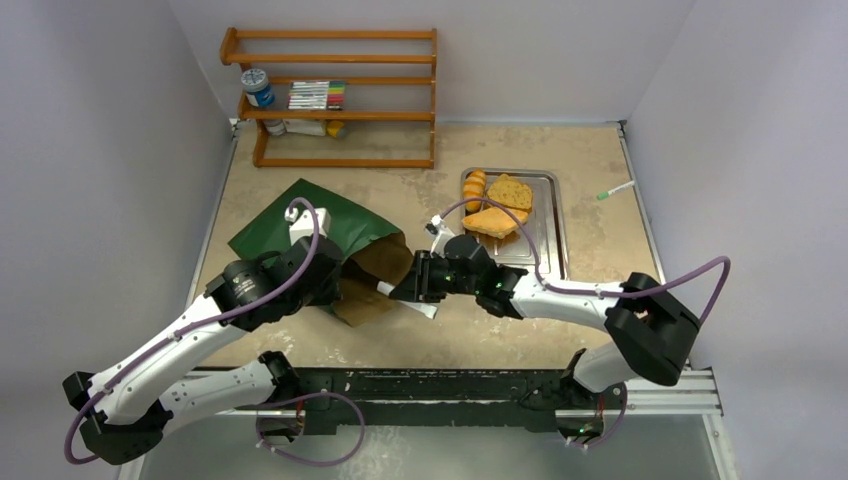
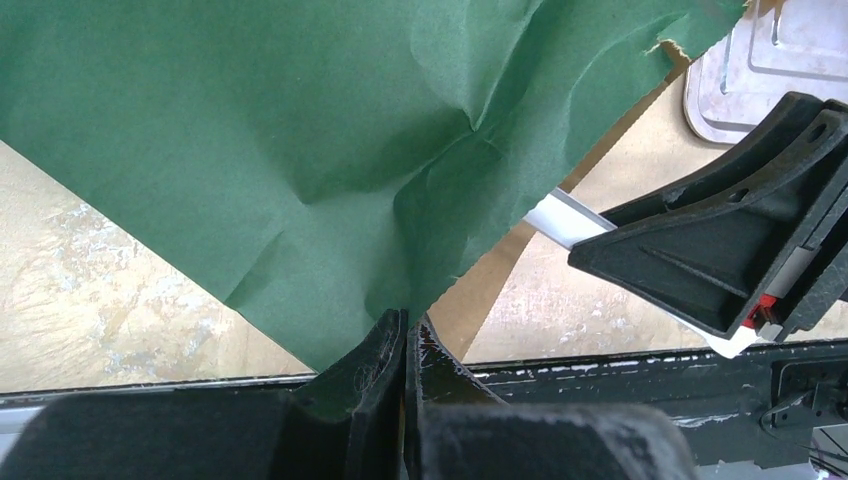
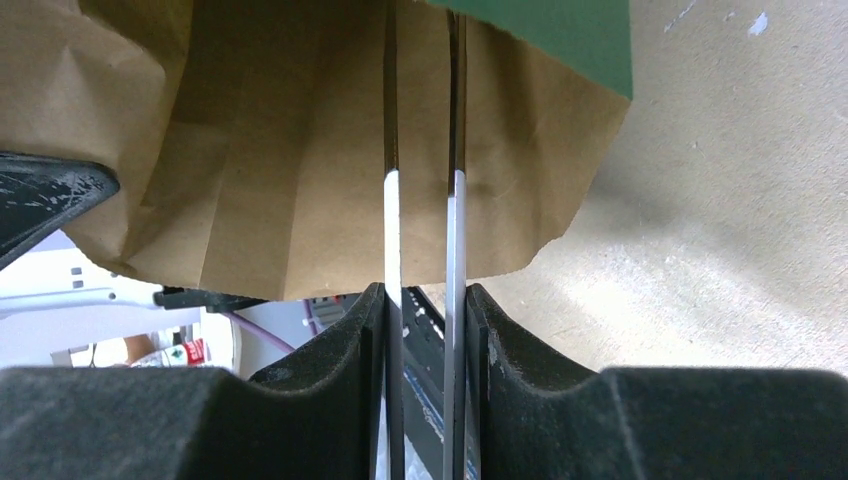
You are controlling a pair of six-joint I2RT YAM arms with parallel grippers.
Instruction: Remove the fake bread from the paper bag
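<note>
The green paper bag (image 2: 270,120) lies on the left of the work surface, its brown mouth (image 3: 260,200) facing right. My left gripper is shut at the bag's edge, apparently pinching the paper. My right gripper holds white-handled tongs, their long, thin arms reaching into the bag under the green flap, narrowly parted, with nothing visible between them. The inside beyond the tongs' tips is hidden. In the top view several bread-like pieces (image 1: 508,192) sit on a metal tray at the back right.
The tray (image 1: 545,250) stands behind my right arm. A wooden shelf (image 1: 345,162) with jars and markers stands at the back left. A green-tipped pen (image 1: 615,190) is at the far right. The front middle surface is fairly clear.
</note>
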